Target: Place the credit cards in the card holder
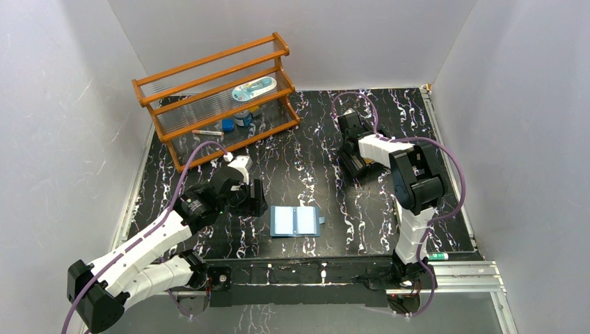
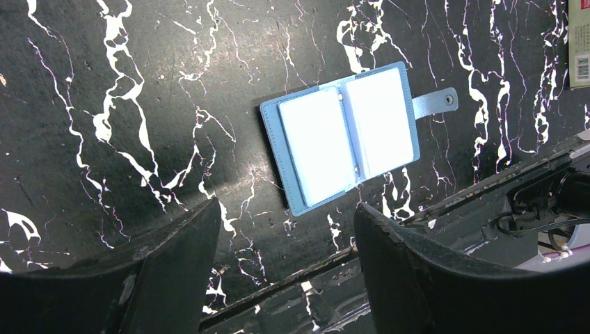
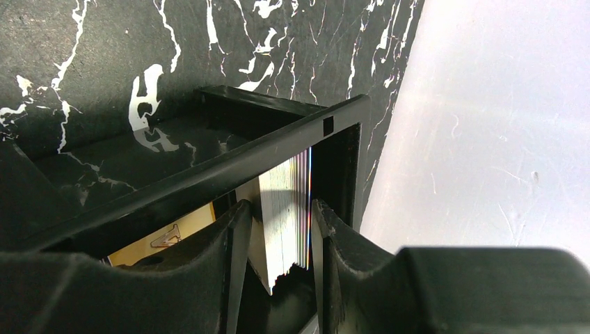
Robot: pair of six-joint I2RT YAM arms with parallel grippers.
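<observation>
The blue card holder [image 1: 284,221] lies open on the table, its white sleeves up, also seen in the left wrist view [image 2: 316,146]. My left gripper [image 1: 256,197] stands open above and left of it, nothing between its fingers. My right gripper is at a black compartmented organizer [image 3: 292,132] at the back right, its fingertips either side of a stack of thin cards [image 3: 284,181] standing on edge; the gap is part open, and whether it grips them is unclear. A tan card with printed lettering [image 3: 188,229] lies beside the stack.
A wooden rack [image 1: 209,73] with small items stands at the back left. A green tube [image 1: 437,257] lies at the front right edge. The middle table is clear but for the blue card holder; grey walls bound the sides and back.
</observation>
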